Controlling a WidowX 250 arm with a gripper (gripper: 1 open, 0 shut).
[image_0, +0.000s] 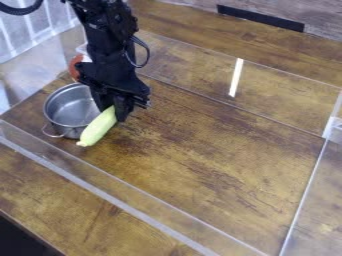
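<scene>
A pale yellow-green elongated object (98, 128), perhaps a vegetable, hangs tilted from my gripper (115, 108), which is shut on its upper end. It hangs at the right side of a steel pot (63, 107) with a wire handle, its lower end toward the front. Whether it touches the pot cannot be told.
A red and white item (78, 66) sits behind the arm at the back left. The wooden table (227, 170) is clear in the middle and right. A white strip (237, 78) lies at the back.
</scene>
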